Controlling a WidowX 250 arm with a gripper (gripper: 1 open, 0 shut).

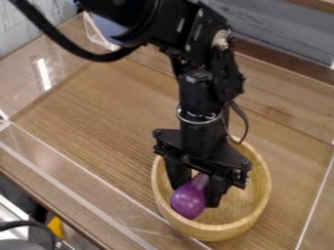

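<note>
The black gripper [201,180] reaches down into a light wooden bowl [245,213] at the lower middle of the view, shut on a purple round object [189,199] that sits low inside the bowl. The fingertips are partly hidden by the object and the gripper's own body.
The bowl stands on a wooden table [98,127] with bare room to the left and right. Pale walls line the back. Dark cables and a small yellow item [55,225] are at the lower left, beyond the table's edge.
</note>
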